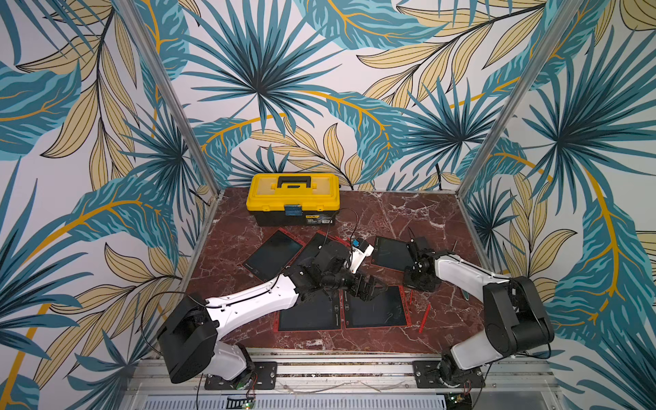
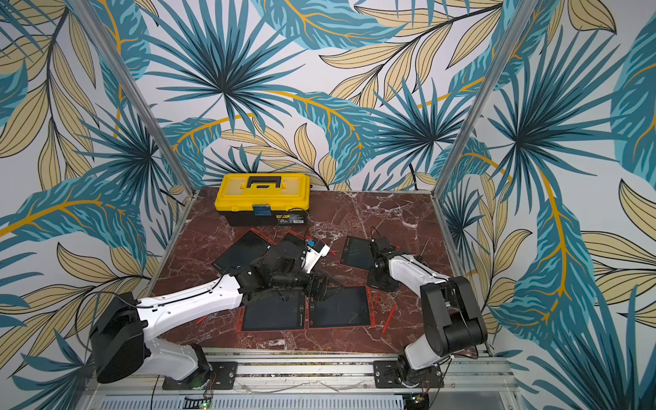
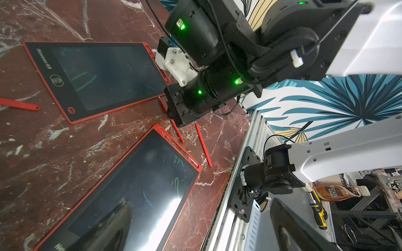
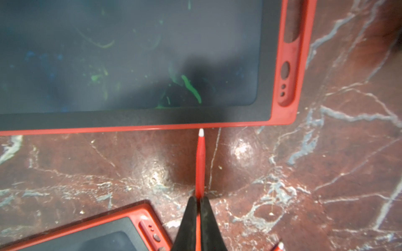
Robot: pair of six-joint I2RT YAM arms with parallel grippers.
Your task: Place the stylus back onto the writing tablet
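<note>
In the right wrist view a red stylus (image 4: 201, 161) with a white tip lies at the long edge of a red-framed tablet (image 4: 291, 115), which has an empty slot along its short side. My right gripper is shut around this stylus, whose red shaft shows between the fingers. How firmly it is gripped cannot be seen. In the left wrist view that stylus (image 3: 178, 133) passes beneath the right gripper's body, between the farther tablet (image 3: 85, 113) and a nearer tablet (image 3: 152, 188). My left gripper stands open above the nearer tablet, with nothing between its fingers.
Another red stylus (image 1: 424, 319) lies loose to the right of the front tablets. A third (image 3: 21, 104) rests beside the farther tablet. More tablets (image 1: 273, 253) lie at the left, before a yellow toolbox (image 1: 292, 194). Bare marble (image 1: 410, 208) is free at the back right.
</note>
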